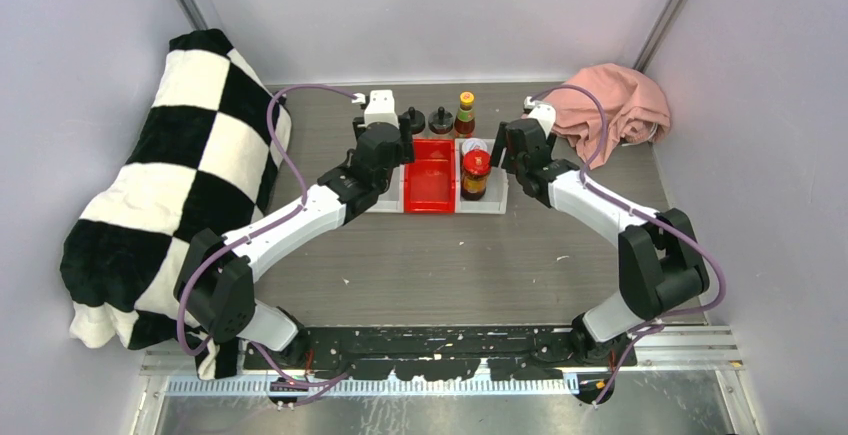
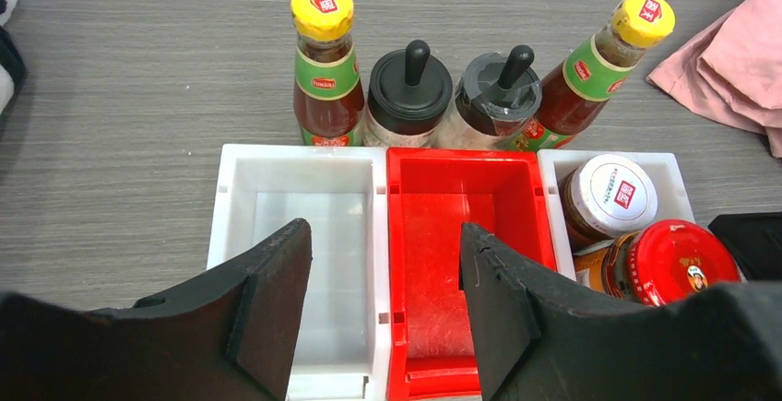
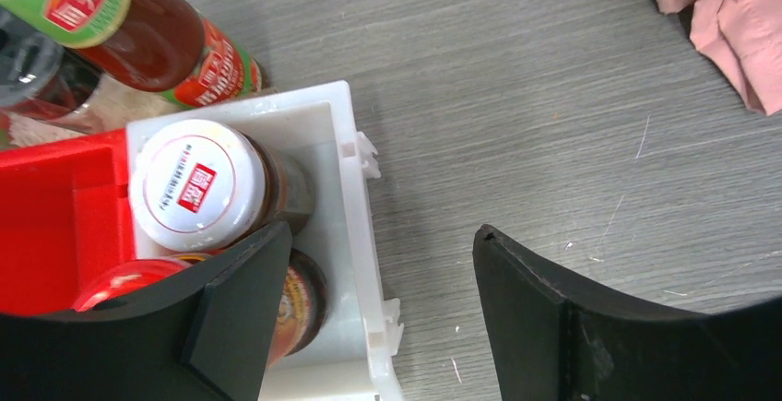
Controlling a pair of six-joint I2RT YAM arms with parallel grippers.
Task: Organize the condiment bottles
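Two jars, white-lidded (image 2: pixel 612 196) and red-lidded (image 2: pixel 681 263), sit in the right white bin (image 3: pixel 355 226). The red bin (image 2: pixel 466 189) and left white bin (image 2: pixel 224 198) are empty. Behind the bins stand two sauce bottles (image 2: pixel 327 88) (image 2: pixel 595 76) and two black-lidded jars (image 2: pixel 406 92) (image 2: pixel 489 101). My left gripper is open above the empty bins, nothing between its fingers. My right gripper is open over the right bin's outer wall, beside the jars, holding nothing.
A checkered cushion (image 1: pixel 180 185) lines the left side; a pink cloth (image 1: pixel 610 110) lies at the back right. The table's front area (image 1: pixel 450 265) is clear.
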